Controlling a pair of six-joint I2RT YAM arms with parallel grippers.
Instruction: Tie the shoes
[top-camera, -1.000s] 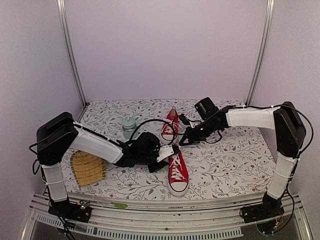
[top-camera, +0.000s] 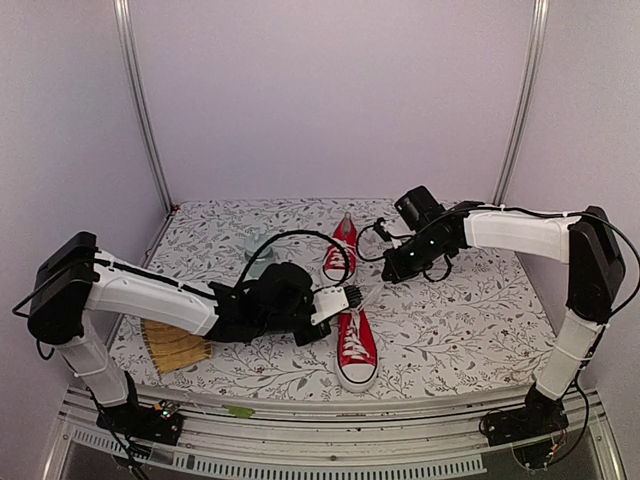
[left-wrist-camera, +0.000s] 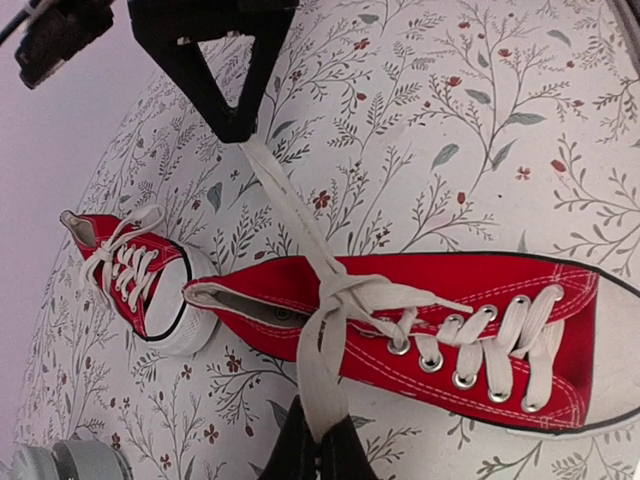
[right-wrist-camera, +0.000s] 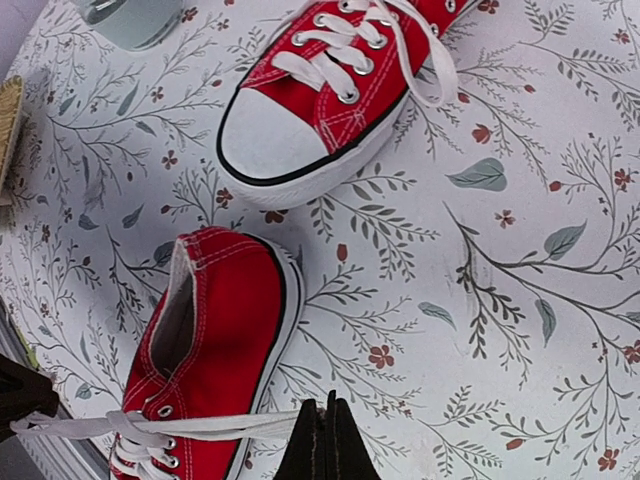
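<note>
The near red shoe (left-wrist-camera: 430, 290) lies with its toe toward the table's front, white lace (left-wrist-camera: 345, 290) crossed in a knot over its upper part. In the left wrist view, my left gripper is shut on one lace strand, which runs up from its tips to the knot. My right gripper is shut on the opposite strand, drawn out straight from the shoe. Both strands look taut, with the knot between the two grippers. Behind stands the far red shoe (right-wrist-camera: 330, 90), its lace looped on top.
A pale grey-green container (top-camera: 257, 252) stands behind the left arm, which partly hides it. At the front left lies a woven tan mat (top-camera: 175, 345). The flowered tabletop (top-camera: 470, 330) is clear on the right.
Over the last second the right gripper has moved rightward, away from the shoe, and the lace strands stretch further apart.
</note>
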